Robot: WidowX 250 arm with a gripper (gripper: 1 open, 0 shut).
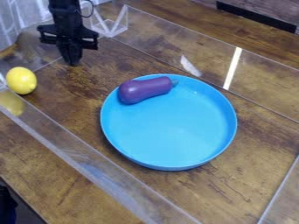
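The black gripper point(70, 52) hangs at the top left of the camera view, over bare wood; whether its fingers are open or shut is hard to make out. A purple eggplant point(145, 88) lies on the upper left part of a large blue plate point(176, 131). A yellow lemon-like object point(21, 80) sits at the left edge, below and left of the gripper, apart from it.
Clear transparent walls border the wooden surface point(82, 157) along the left, top and right. Bare wood lies between the gripper and the plate, and below the plate.
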